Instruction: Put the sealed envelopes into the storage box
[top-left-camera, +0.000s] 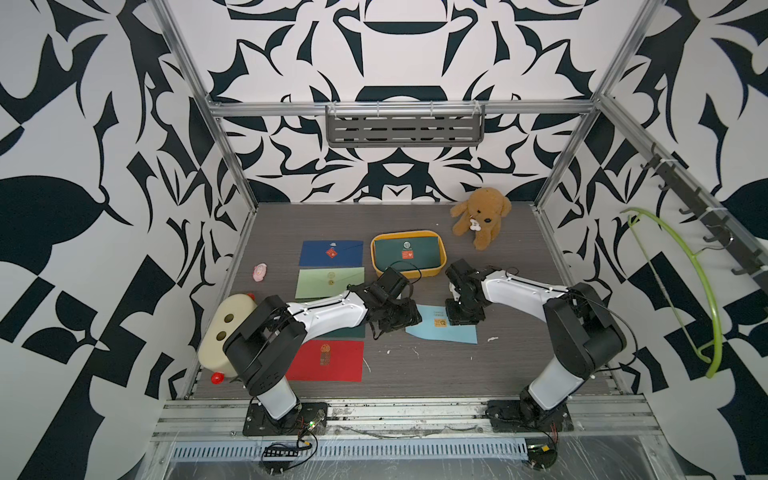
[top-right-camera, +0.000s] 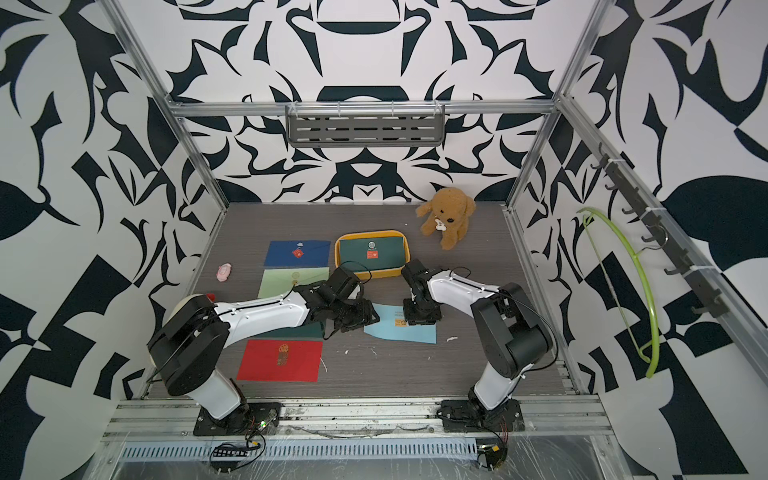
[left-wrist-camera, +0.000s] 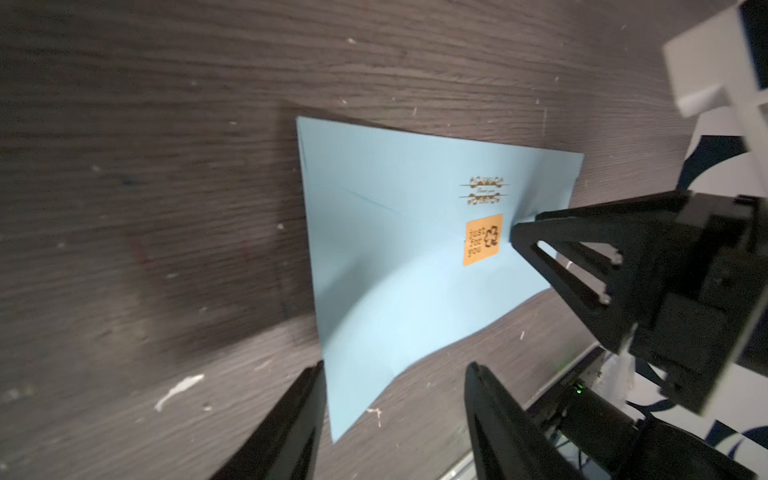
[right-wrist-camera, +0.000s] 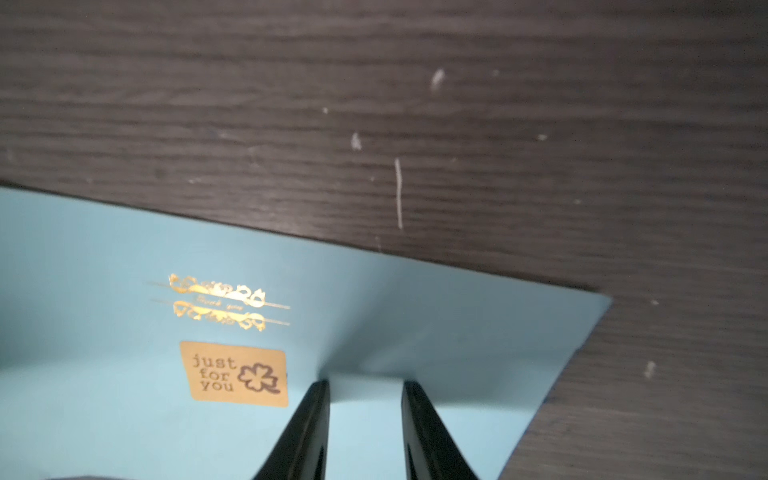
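A light blue envelope (right-wrist-camera: 496, 344) with an orange "just for you" sticker lies at the front middle. In the right wrist view, the fingers of my right gripper are pressed close together on its face, with a small light-blue fold between them. My left gripper stands open at its left end; the near-left corner bends and tapers beside one finger. The yellow storage box (top-left-camera: 429, 273) stands behind, holding a dark green envelope (top-left-camera: 392, 254). Left of it lie a navy envelope (top-left-camera: 352, 254), a pale green one (top-left-camera: 313, 283), a partly hidden dark green one (top-left-camera: 352, 331) and a red one (top-left-camera: 344, 364).
A brown plush dog (top-left-camera: 492, 209) sits at the back right. On the left lie a pink object (top-left-camera: 259, 272) and a cream block (top-left-camera: 222, 328) with red ends. Bare table shows right of the blue envelope.
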